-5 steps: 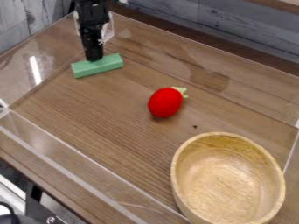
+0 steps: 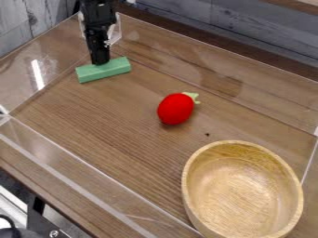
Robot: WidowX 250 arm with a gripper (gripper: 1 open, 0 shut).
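Observation:
My black gripper reaches down from the top left, its tip just over or at a mint-green rectangular block lying flat on the wooden tabletop. The fingers look closed, with nothing visible between them; whether they touch the block is hard to tell. A red tomato-like object with a pale green bit behind it lies near the centre. A tan bowl stands at the lower right.
Grey walls border the table at the back and left. The middle and lower left of the tabletop are otherwise clear. Dark cables show beyond the table's lower-left edge.

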